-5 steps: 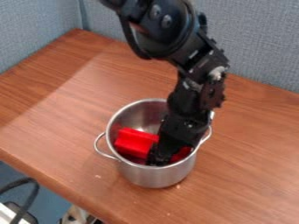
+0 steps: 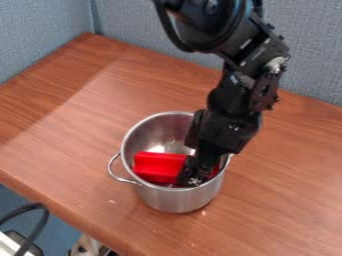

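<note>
A steel pot [image 2: 174,198] with loop handles stands on the wooden table. Inside it, at the left, lies a red block-like object [image 2: 156,167], with more red partly hidden at the right. My black gripper [image 2: 201,172] reaches down into the right side of the pot, its fingertips low among the contents and hard to make out against the dark arm.
The wooden table [image 2: 60,110] is clear to the left and right of the pot. Grey padded walls rise behind it. Dark cables hang past the table's edge at the bottom left.
The upper arm has shifted right and leans differently over the pot. The red object in the pot now lies a little lower and flatter.
</note>
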